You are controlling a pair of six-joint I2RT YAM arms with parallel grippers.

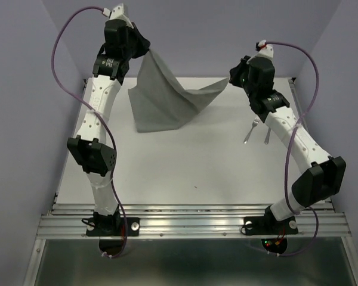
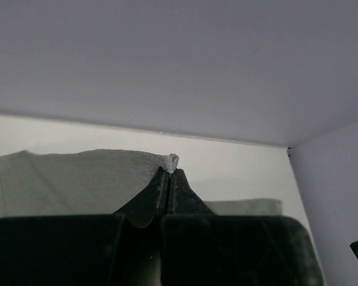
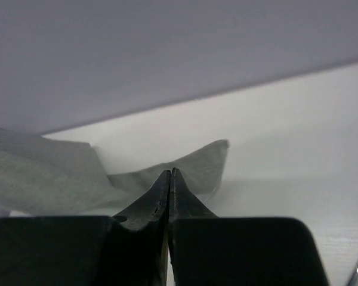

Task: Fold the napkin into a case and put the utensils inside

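Observation:
The grey napkin (image 1: 167,101) hangs from my left gripper (image 1: 147,50) at the table's back left, its lower part spread toward the table. In the left wrist view, a bunched napkin corner pokes up from the closed fingertips of that gripper. My right gripper (image 1: 234,80) is up at the back right, shut with nothing between its fingers. A free napkin corner (image 3: 218,152) shows beyond those fingers in the right wrist view, outside them. A fork (image 1: 251,130) and a second utensil (image 1: 268,135), partly under the right arm, lie on the right.
The white table (image 1: 185,167) is bare across its middle and front, apart from a tiny dark speck. Grey walls rise at the back and both sides. A metal rail (image 1: 191,218) runs along the front edge.

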